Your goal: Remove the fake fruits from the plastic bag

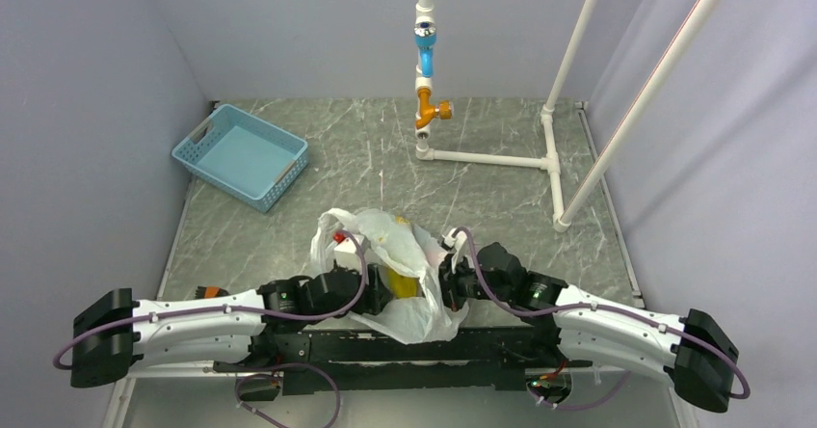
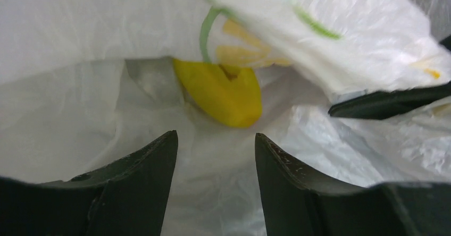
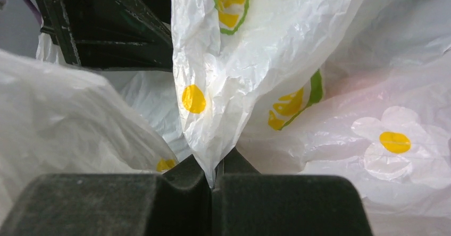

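A white plastic bag (image 1: 424,317) with printed fruit and flower shapes lies crumpled at the front of the table. In the left wrist view, a yellow fake fruit (image 2: 223,95) rests inside it, partly under a flap. My left gripper is part open in the bag's mouth, just short of the fruit, with nothing between its fingertips. My right gripper is shut on a gathered piece of the bag's plastic, at the bag's right side in the top view.
A blue plastic basket (image 1: 239,153) sits at the back left. A white pipe frame (image 1: 487,158) with blue and orange taps stands at the back centre and right. Bare table lies between the basket and bag.
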